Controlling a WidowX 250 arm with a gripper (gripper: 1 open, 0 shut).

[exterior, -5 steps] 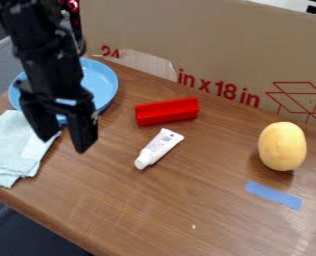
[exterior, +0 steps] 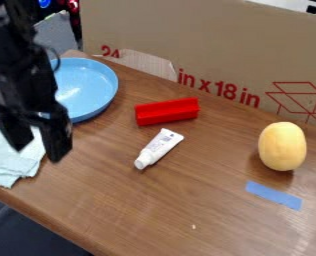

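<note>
The black gripper (exterior: 37, 135) hangs at the left over a white cloth (exterior: 6, 162), its fingers apart and pointing down, with nothing seen between them. Behind the arm a blue plate (exterior: 86, 85) lies on the wooden table, partly hidden. In the middle lie a red block (exterior: 166, 111) and a white tube (exterior: 158, 149). A yellow potato-like object (exterior: 282, 147) sits at the right.
A cardboard box wall (exterior: 214, 45) runs along the back. A blue tape strip (exterior: 273, 196) lies at the right. The front of the table (exterior: 161, 215) is bare.
The arm and gripper have shifted leftward from over the table beside the cloth. The objects on the table have not visibly moved.
</note>
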